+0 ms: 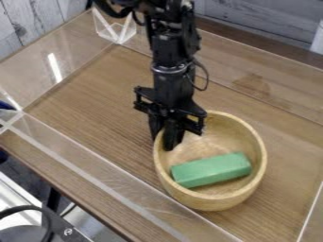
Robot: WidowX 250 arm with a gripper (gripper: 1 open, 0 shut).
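My black gripper (169, 121) reaches down from the top of the camera view to the left rim of a round tan bowl (248, 142). It looks shut on that rim, though its fingertips are dark and hard to make out. A green block (211, 169) lies inside the bowl, toward its front.
The wooden table (82, 109) has free room left of and behind the bowl. A clear plastic piece (113, 24) stands at the back left. Black cables lie at the bottom left, beyond the table's edge.
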